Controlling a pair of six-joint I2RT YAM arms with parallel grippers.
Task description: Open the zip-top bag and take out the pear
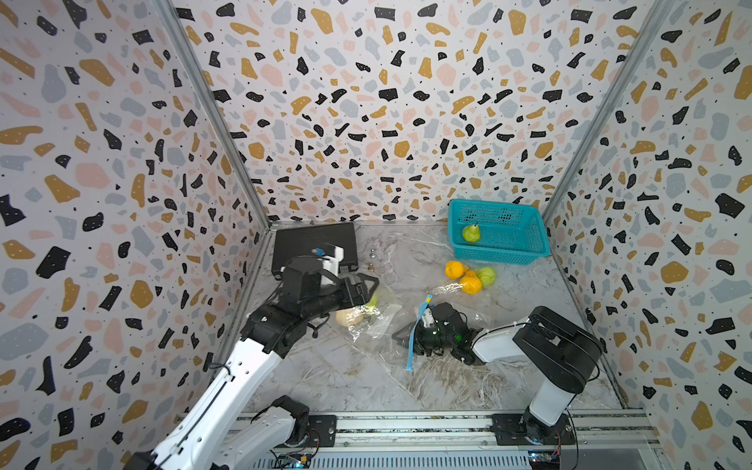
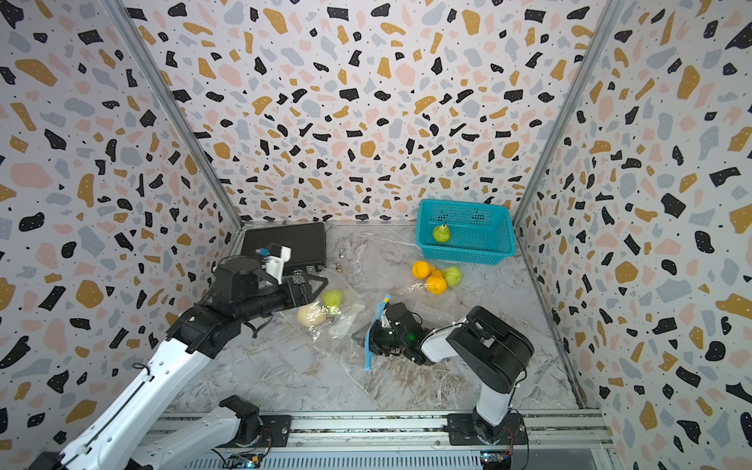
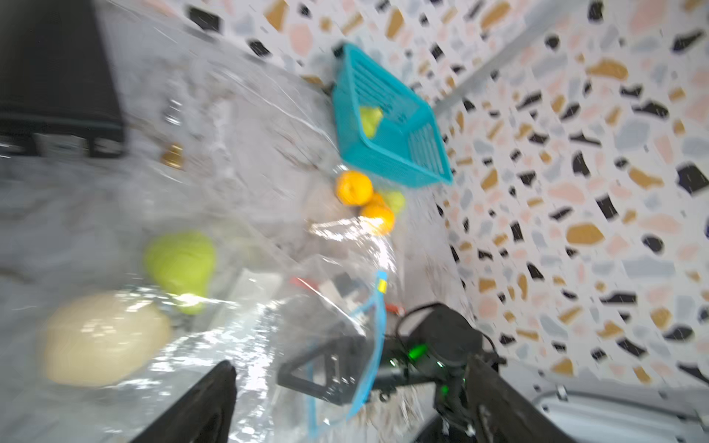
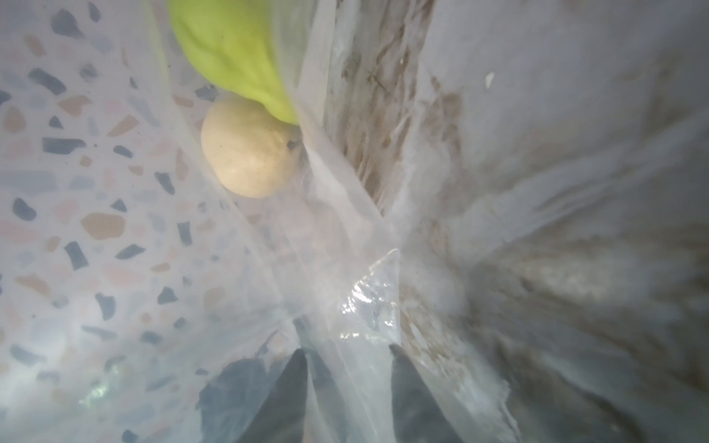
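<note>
The clear bag (image 3: 251, 347) lies on the table with a green pear (image 3: 179, 262) and a tan round fruit (image 3: 107, 336) inside, under shiny plastic. Its blue zip strip (image 3: 375, 339) runs on the right. My left gripper hangs open above the bag, nothing between its fingers. My right gripper is low inside or against the bag mouth by the zip, its fingers apart, clear film around and between them; whether it grips the film is unclear. In the right wrist view both fruits show ahead of it.
A teal basket (image 1: 497, 254) holding a pear stands at the back right, with oranges and a green fruit before it. A black case (image 1: 313, 239) sits at the back left. A small metal object (image 1: 372, 258) lies beside the case.
</note>
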